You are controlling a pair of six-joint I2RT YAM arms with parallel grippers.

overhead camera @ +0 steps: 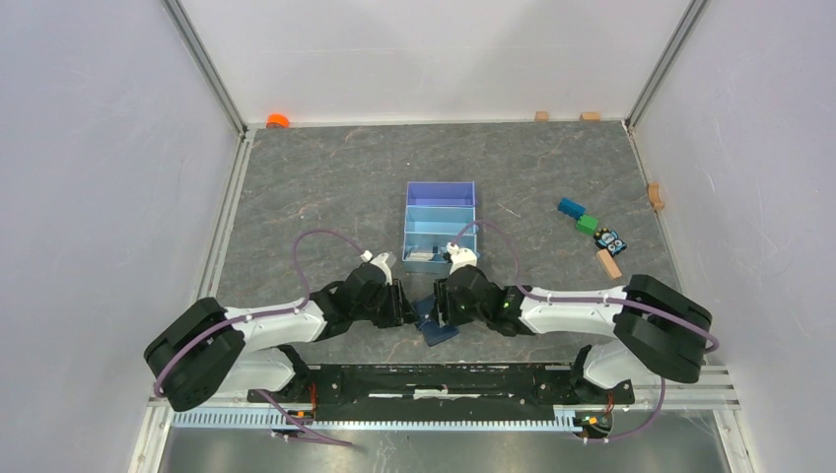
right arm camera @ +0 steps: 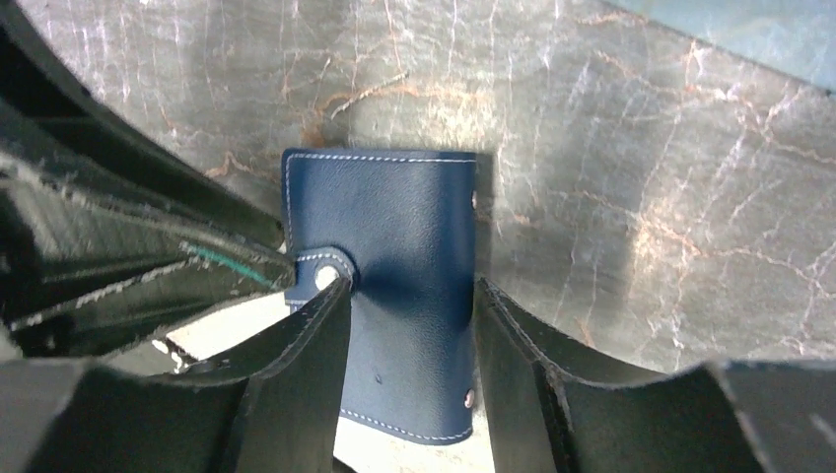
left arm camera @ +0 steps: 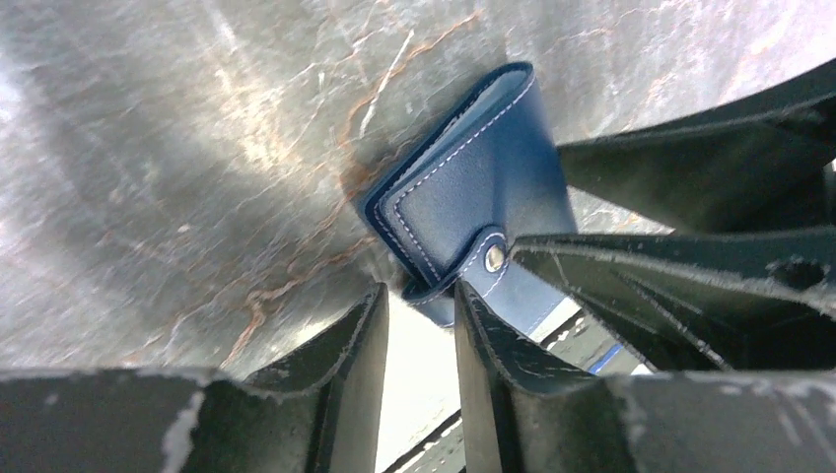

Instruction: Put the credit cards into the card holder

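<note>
The dark blue card holder lies near the table's front edge between the two grippers, its snap strap closed in both wrist views. My right gripper is shut on the card holder, with blue leather filling the space between its fingers. At the strap end stands my left gripper, part open, a gap showing between its fingertips. The strap tip of the holder shows at that gap; whether the fingers touch it I cannot tell. Pale flat items, perhaps the cards, lie in the front compartment of the blue tray.
The three-compartment tray stands just beyond the grippers. Blue and green blocks, a dark patterned piece and a wooden block lie at the right. The left half of the table is clear.
</note>
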